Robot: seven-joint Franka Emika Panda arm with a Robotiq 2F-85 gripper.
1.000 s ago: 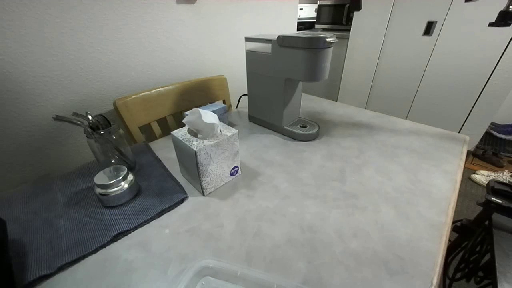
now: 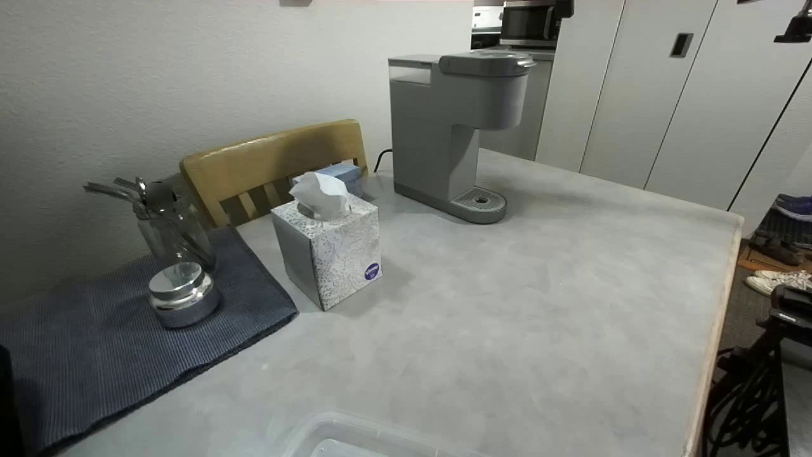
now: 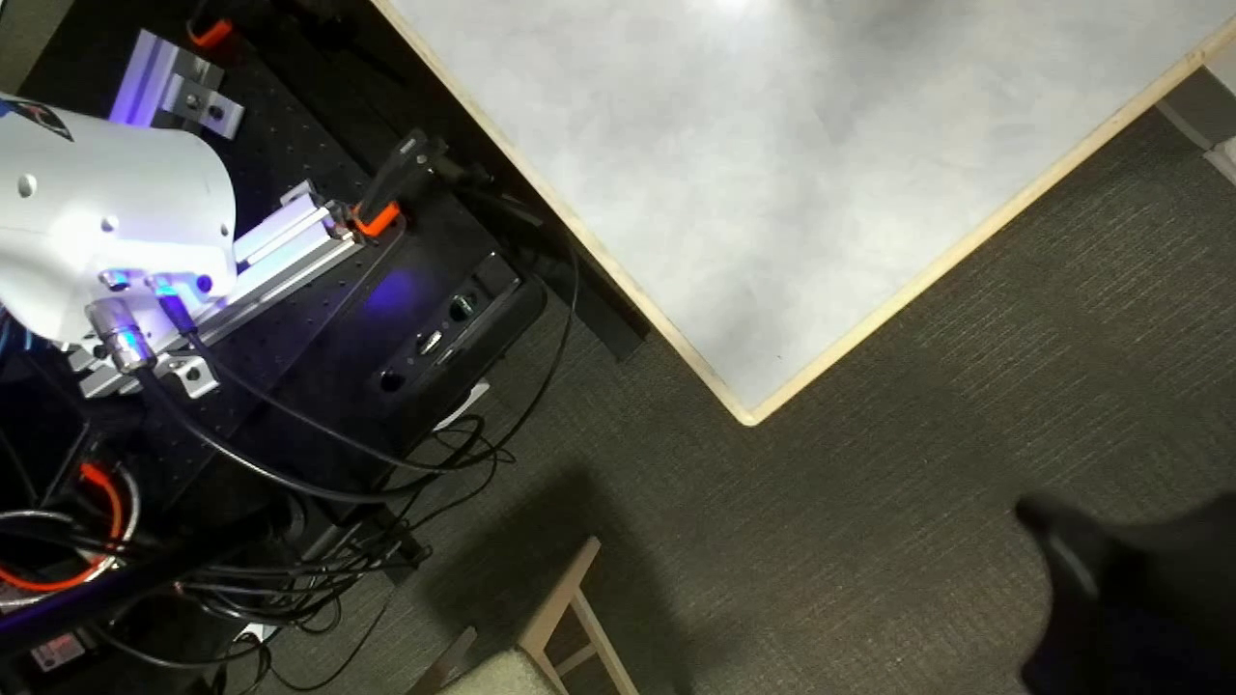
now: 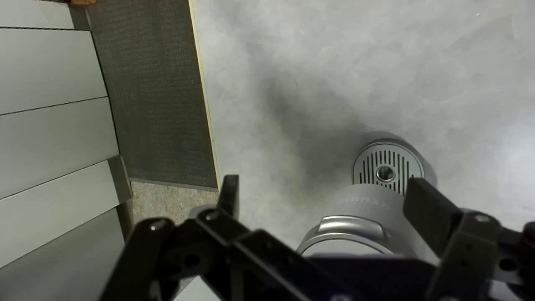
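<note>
A grey single-serve coffee maker [image 2: 426, 125] stands upright at the far side of the table, its lid down. From above, in the wrist view, its rounded head [image 4: 368, 203], silver handle [image 4: 351, 225] and slotted drip tray [image 4: 401, 158] show. My gripper hangs over the machine with its two dark fingers wide apart, one to each side of the head. Nothing is held between them. How far above the lid the fingertips are, I cannot tell. In exterior view 2 only a blurred dark shape shows at the right edge.
A tissue box [image 2: 346, 255] stands left of the machine, with a jar of utensils [image 2: 174, 225] and a silver-lidded jar [image 2: 183, 294] on a blue mat [image 2: 114, 343]. A clear container [image 2: 335, 430] sits at the front. The table's middle and right [image 2: 548, 304] are clear.
</note>
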